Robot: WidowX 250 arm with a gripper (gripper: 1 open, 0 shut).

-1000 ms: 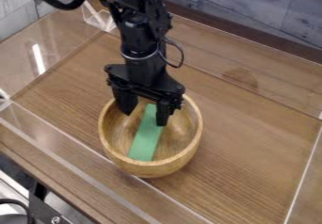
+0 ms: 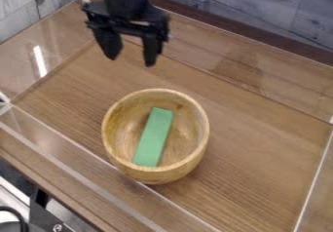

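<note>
A green block (image 2: 154,135) lies lengthwise inside a tan round bowl (image 2: 193,160) on the wooden table. My gripper (image 2: 124,49) is at the top centre, above and behind the bowl and well apart from it. Its two fingers are spread apart, with nothing between them.
The wooden table (image 2: 260,109) is bare to the right of the bowl and to its left. A low wall or edge runs along the back right. Some dark cabling shows at the lower left corner.
My gripper has lifted up and back, away from the bowl. The green block remains in the bowl, now fully in view.
</note>
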